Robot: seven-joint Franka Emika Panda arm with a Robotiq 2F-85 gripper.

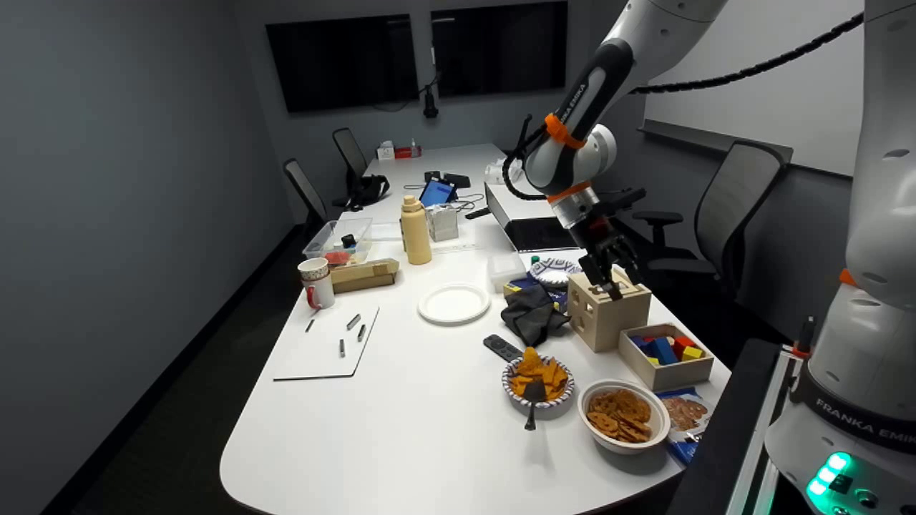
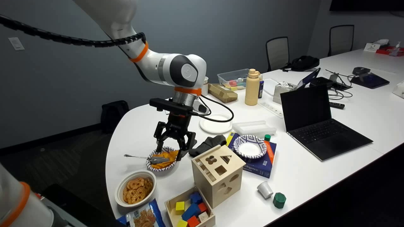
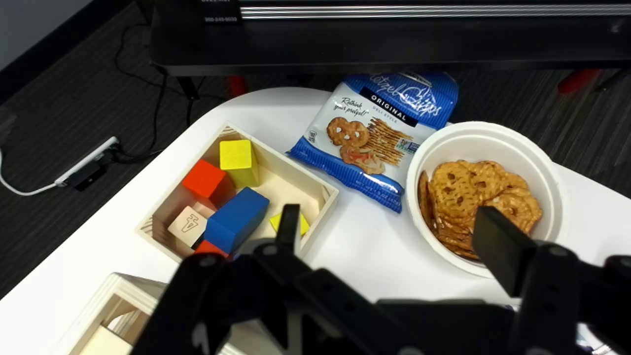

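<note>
My gripper (image 2: 168, 151) hangs open above the table, its fingers wide apart and empty. In the wrist view, the wooden tray (image 3: 290, 159) of coloured blocks lies beyond one finger (image 3: 289, 228), and a white bowl of pretzel crisps (image 3: 473, 195) lies beyond the other. A blue block (image 3: 237, 219), a red block (image 3: 208, 182) and a yellow block (image 3: 239, 159) are among those in the tray. The wooden shape-sorter box (image 2: 217, 177) stands beside the tray, holes in its top and side. A patterned bowl of orange chips (image 1: 538, 378) has a spatula (image 1: 533, 395) resting in it.
A blue pretzel bag (image 3: 372, 136) lies between tray and bowl at the table edge. Near the sorter are a dark cloth (image 1: 534, 315), a book with a patterned bowl (image 2: 250, 147), a silver cup (image 2: 265, 189) and a green block (image 2: 279, 200). The table's front left is clear.
</note>
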